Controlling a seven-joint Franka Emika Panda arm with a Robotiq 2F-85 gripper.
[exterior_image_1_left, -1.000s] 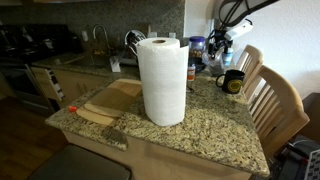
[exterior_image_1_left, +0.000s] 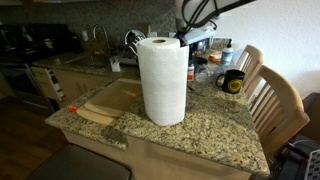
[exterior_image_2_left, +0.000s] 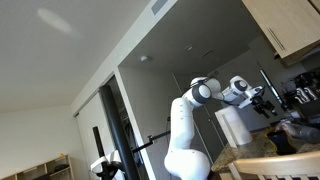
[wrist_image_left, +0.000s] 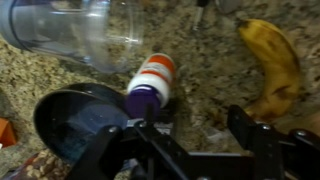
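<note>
My gripper stands open in the wrist view, its two black fingers apart with nothing seen between them. Just beyond them is a white and orange bottle with a purple cap (wrist_image_left: 153, 82). A clear container (wrist_image_left: 82, 30) lies at upper left, with a dark round bowl or cup (wrist_image_left: 75, 118) below it. To the right there is a yellow banana (wrist_image_left: 272, 60). From exterior view 1, the gripper (exterior_image_1_left: 184, 37) hangs above the counter near the top of the paper towel roll (exterior_image_1_left: 163, 85); its fingertips are hard to make out there.
A black mug (exterior_image_1_left: 233, 82) stands on the right of the granite counter (exterior_image_1_left: 205, 135). A cutting board (exterior_image_1_left: 112, 100) lies to the left of the roll. Wooden chairs (exterior_image_1_left: 280, 100) line the right side. The counter's front right is clear.
In exterior view 1 my arm has swung left, bringing the gripper from over the back right of the counter to near the paper towel roll's top. The counter objects look unmoved.
</note>
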